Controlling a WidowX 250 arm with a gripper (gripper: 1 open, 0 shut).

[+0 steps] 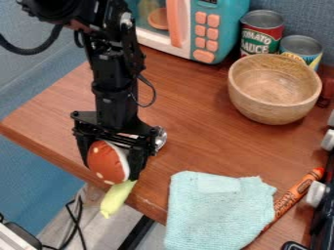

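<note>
My black gripper (115, 145) reaches down over the front left edge of the wooden table, around a red-orange object with a white band (107, 162). A pale yellow elongated piece (116, 195) hangs below it, past the table edge. The fingertips are mostly hidden by the object, which appears held between them. A small silver item shows just right of the gripper.
A light blue cloth (216, 210) lies right of the gripper, beside an orange tube (298, 195). A wooden bowl (274, 90), two cans (261, 32) and a toy microwave (196, 27) stand at the back. The table's middle is clear.
</note>
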